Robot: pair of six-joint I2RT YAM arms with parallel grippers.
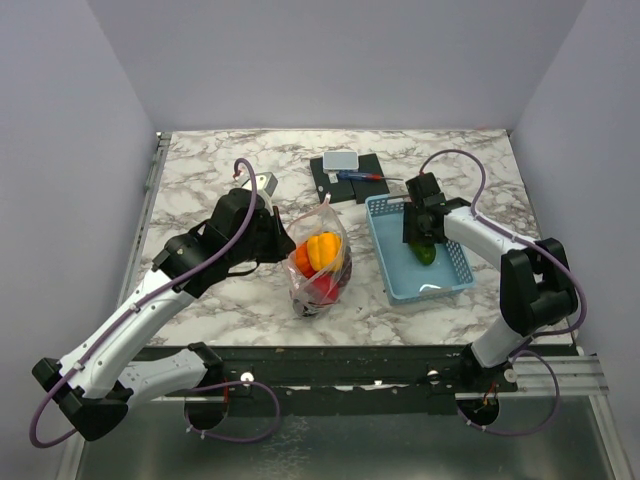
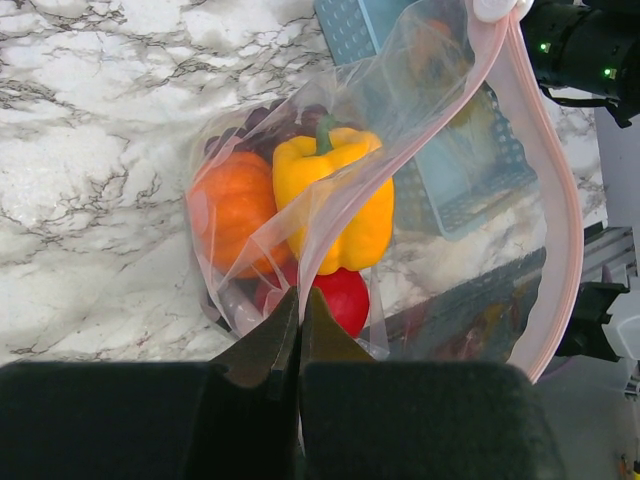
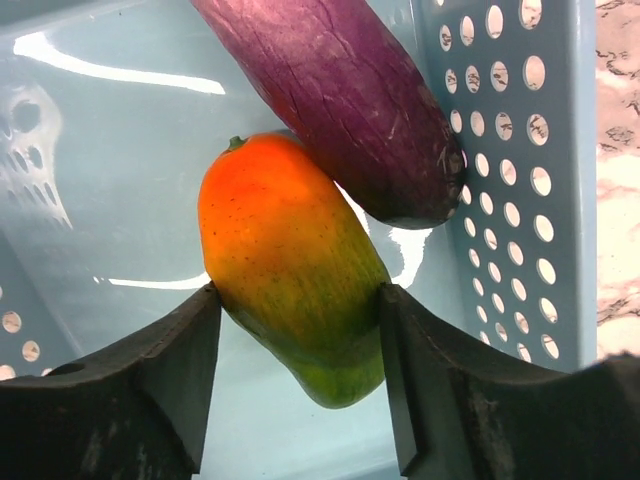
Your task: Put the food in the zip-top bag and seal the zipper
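Note:
The clear zip top bag stands open-mouthed on the table. Inside it, the left wrist view shows a yellow pepper, an orange pumpkin, something red and dark grapes. My left gripper is shut on the bag's rim, whose pink edge runs into its fingertips. In the blue basket lies an orange-green papaya, with a purple eggplant against it. My right gripper reaches down there, its fingers apart on either side of the papaya; how firmly they touch cannot be told.
Behind the bag lie a dark board, a blue-handled tool and a white box. The basket's perforated wall rises close beside the eggplant. Bare marble lies left of the bag.

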